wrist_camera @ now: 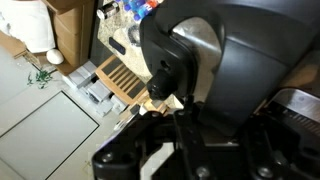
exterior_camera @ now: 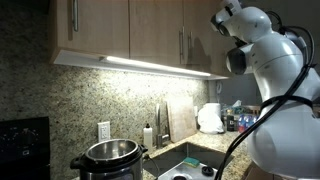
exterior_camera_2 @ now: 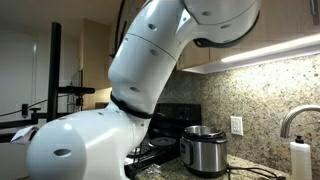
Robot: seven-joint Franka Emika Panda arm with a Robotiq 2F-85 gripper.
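Observation:
High at the upper right of exterior view 1, my gripper (exterior_camera: 222,14) is beside the upper cabinet (exterior_camera: 155,35), to the right of its slim vertical handles (exterior_camera: 182,42). The cabinet doors in that view look closed. Large dark grey fingers (wrist_camera: 240,80) fill much of the wrist view. The gripper appears shut, and no held object shows. Its tips are hard to make out against the dark parts, and exterior view 2 does not show them.
Below are a pressure cooker (exterior_camera: 115,155), a soap bottle (exterior_camera: 148,136), a faucet (exterior_camera: 158,122) and a sink (exterior_camera: 188,156) with a green item in it. Bottles (exterior_camera: 235,122) stand at the back right. A cutting board (exterior_camera: 182,118) leans on the wall.

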